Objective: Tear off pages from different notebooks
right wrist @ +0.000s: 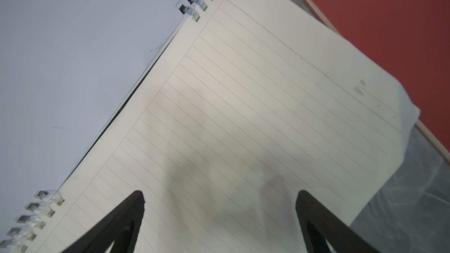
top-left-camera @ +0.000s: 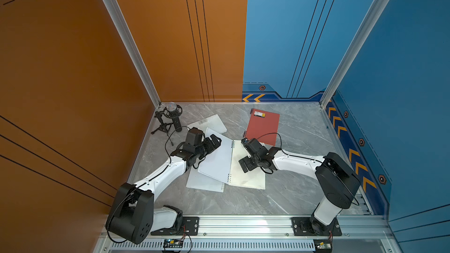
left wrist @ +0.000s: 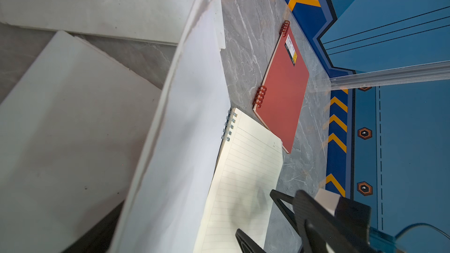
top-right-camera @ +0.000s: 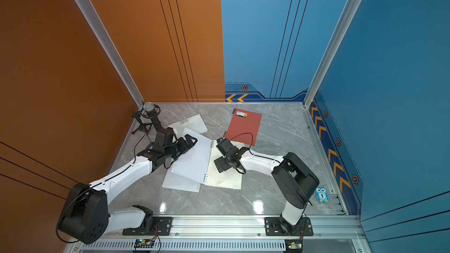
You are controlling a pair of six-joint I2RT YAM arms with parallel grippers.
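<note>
A spiral notebook lies open mid-table, its lined cream page on the right and its white cover turned over to the left. In the left wrist view the raised white cover rises edge-on between the spread fingers of my left gripper, which is open and not closed on it. My right gripper is open above the cream page, its fingers apart with only paper visible below. A red spiral notebook lies closed behind it. Whether the left fingers touch the cover, I cannot tell.
White notebooks or pads lie at the back left and at the front left, the latter partly under the open cover. A microphone on a tripod stands in the back left corner. Bare table shows at the right and front.
</note>
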